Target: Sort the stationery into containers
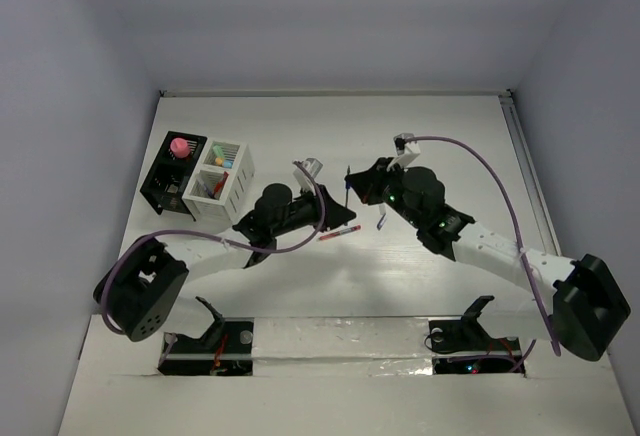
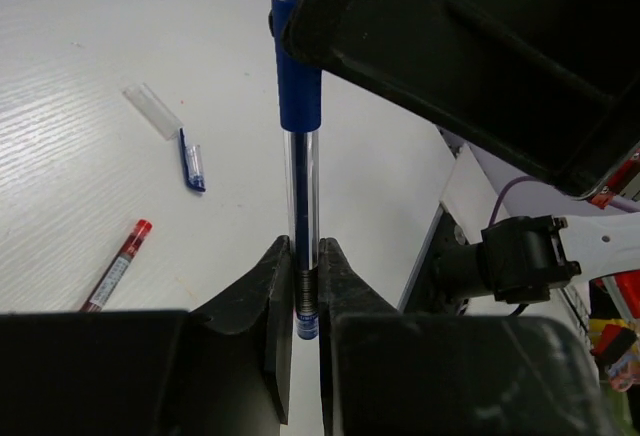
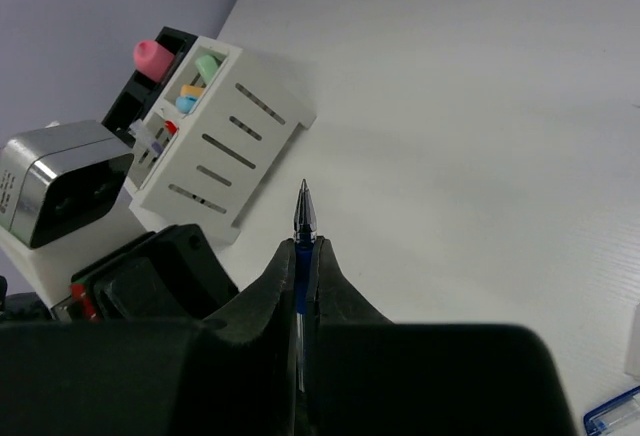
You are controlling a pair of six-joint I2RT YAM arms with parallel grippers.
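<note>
A clear pen with a blue grip [image 2: 300, 91] stands nearly upright between my two arms, held from both ends. My left gripper is shut on its lower, clear end. Higher up, around the blue grip, my right gripper is shut too, the metal tip pointing out past its fingers. On the table lie a red-capped marker [image 2: 115, 268], a blue cap with a clip [image 2: 190, 163] and a small clear piece [image 2: 152, 110]. The white slotted container [image 1: 238, 184] and the black container [image 1: 155, 178] stand side by side at the left.
Inside the white container are a green item [image 3: 208, 67] and several other coloured pieces; a pink object [image 1: 180, 147] sits in the black one. The back and right of the table are clear.
</note>
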